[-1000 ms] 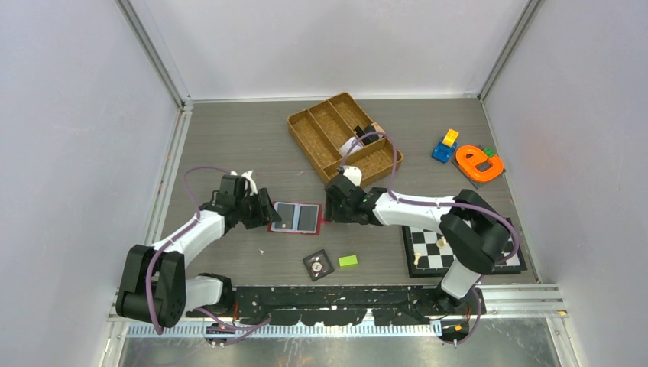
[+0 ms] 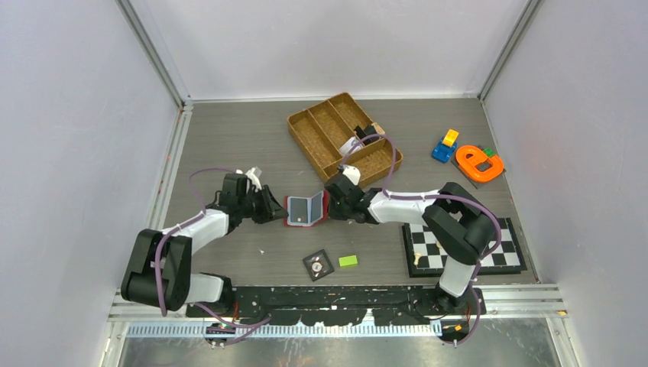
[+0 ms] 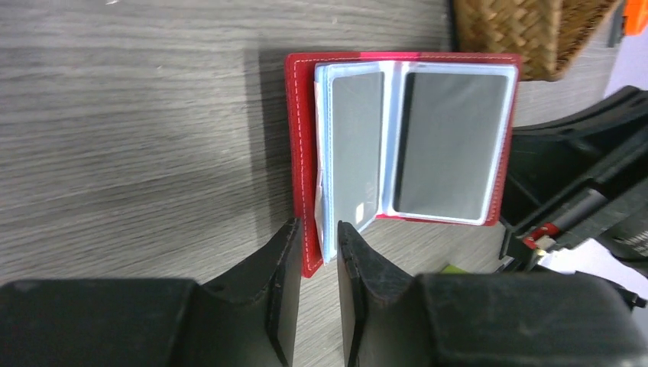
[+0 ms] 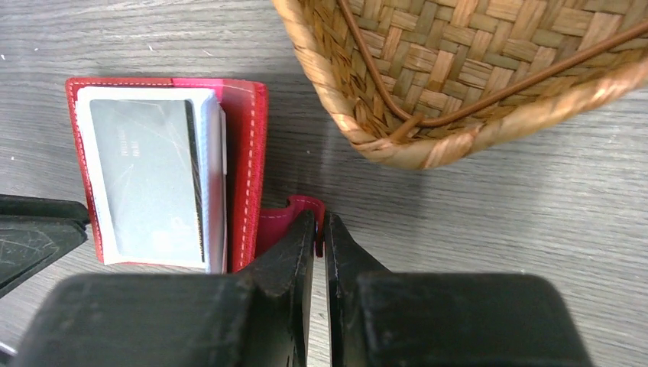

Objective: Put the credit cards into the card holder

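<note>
The red card holder (image 2: pixel 302 209) with clear sleeves sits between my grippers; in the left wrist view its sleeves (image 3: pixel 451 141) lie open like pages. My left gripper has its fingertips a little apart at the holder's near edge; whether anything is between them is unclear. My right gripper is shut on the holder's red flap (image 4: pixel 283 222), right of the sleeves (image 4: pixel 145 176). I cannot make out separate loose credit cards.
A wicker tray (image 2: pixel 313 140) stands just behind the holder. A green block (image 2: pixel 348 261) and dark square item (image 2: pixel 318 265) lie in front. A chessboard (image 2: pixel 497 264) is at right, toys (image 2: pixel 481 164) at back right. The table's back left is clear.
The holder has shifted right and its right part now looks raised. My left gripper has moved right with it, and the right gripper has shifted slightly.
</note>
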